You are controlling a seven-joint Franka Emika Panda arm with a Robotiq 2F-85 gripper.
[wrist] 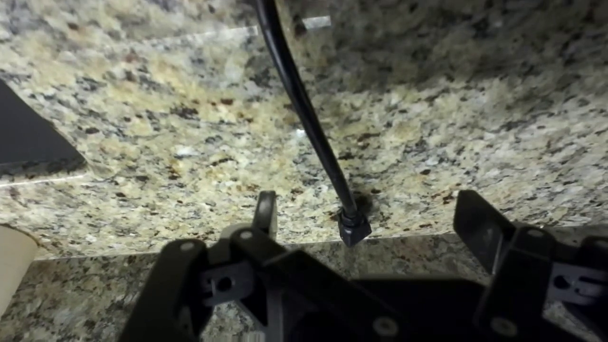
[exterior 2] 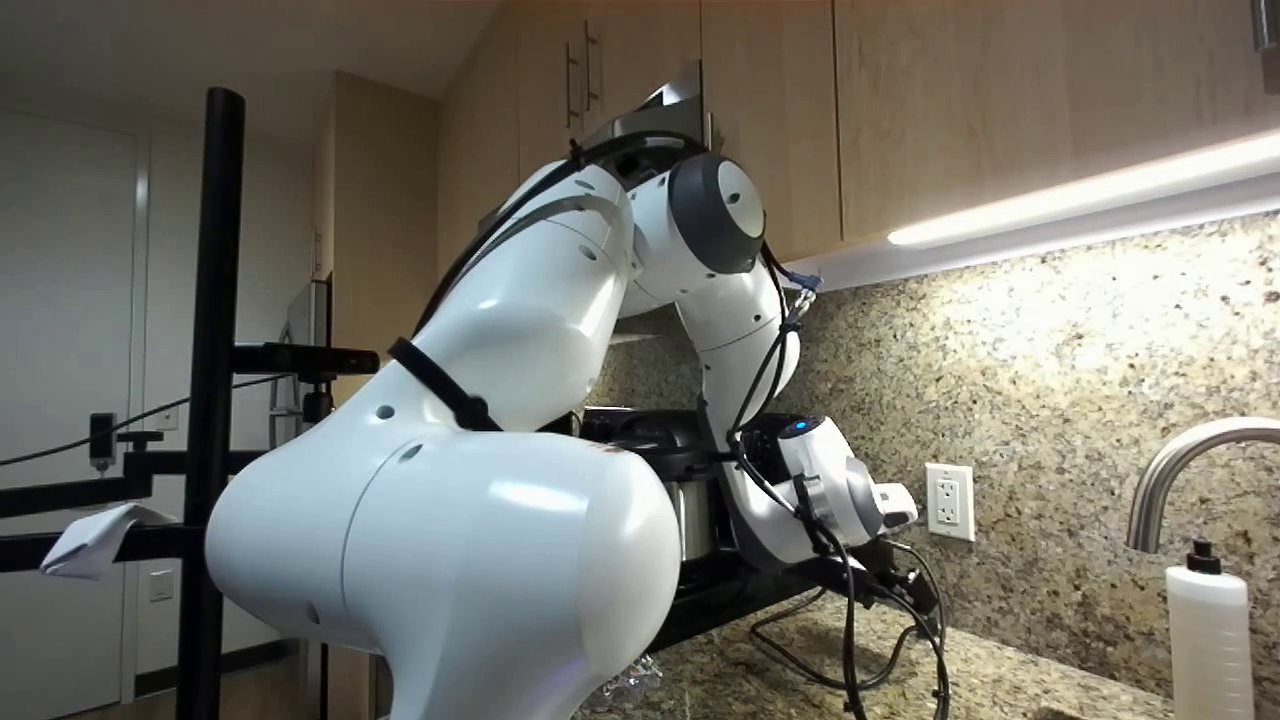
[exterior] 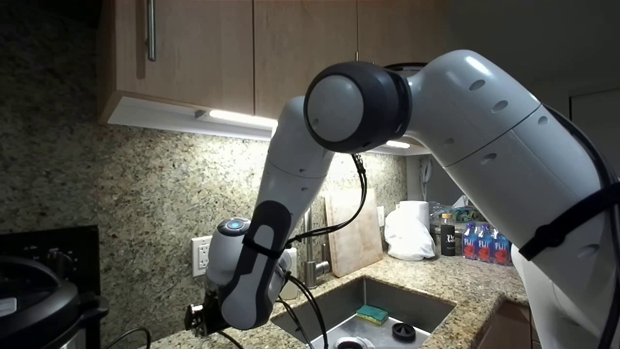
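Observation:
In the wrist view a black cable [wrist: 308, 117] runs down over the granite counter and ends in a black plug [wrist: 354, 228] near the backsplash edge. My gripper is open, its fingers [wrist: 481, 231] wide apart to either side of the plug, with nothing held. The plug appears between the two fingertips, apart from both; how far below them it lies I cannot tell. In exterior view 1 the gripper [exterior: 197, 320] hangs low over the counter, and its fingertips are hard to make out. A wall outlet [exterior: 201, 256] is on the backsplash behind the wrist.
A sink [exterior: 430, 308] holding a sponge [exterior: 372, 314] lies to the right in exterior view 1. A black cooker [exterior: 35, 302] stands at the left. The soap bottle [exterior 2: 1209, 636] and faucet [exterior 2: 1170, 468] are by the backsplash. Bare counter surrounds the cable.

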